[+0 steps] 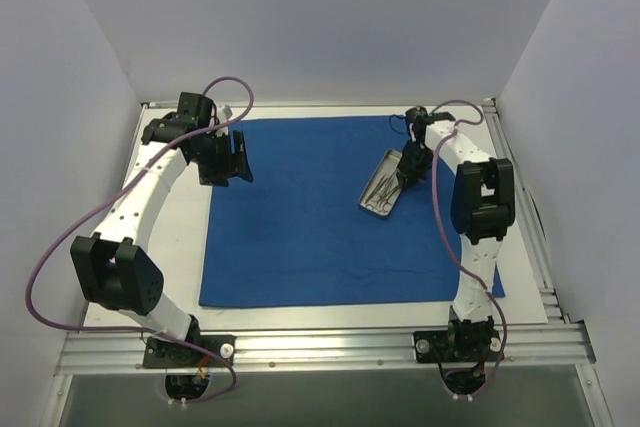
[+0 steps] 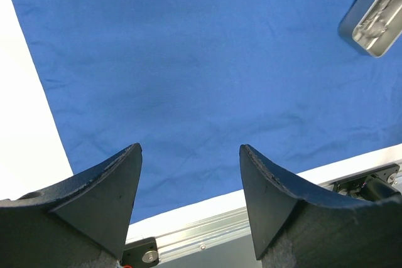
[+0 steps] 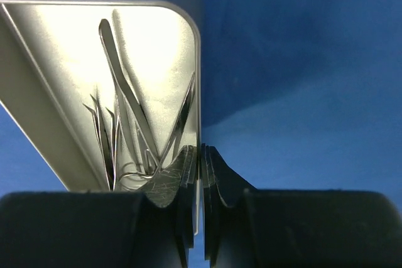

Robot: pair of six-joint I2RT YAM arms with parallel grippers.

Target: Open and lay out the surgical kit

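Observation:
A metal tray (image 1: pixel 376 210) of surgical instruments lies turned at a slant on the blue cloth, right of centre in the top view. In the right wrist view my right gripper is shut on the tray's long side wall, one finger inside and one outside. Forceps (image 3: pixel 135 105) and several other slim metal instruments (image 3: pixel 102 133) rest loose in the tray; their lower ends are partly hidden behind the fingers. My left gripper stands open over bare cloth, far left of the tray, with nothing between its fingers.
The blue cloth (image 1: pixel 290 237) covers most of the white table (image 1: pixel 165 247), and its left and middle parts are clear. A metal rail (image 1: pixel 320 342) runs along the front edge. Grey walls (image 1: pixel 300 27) close in the back and sides.

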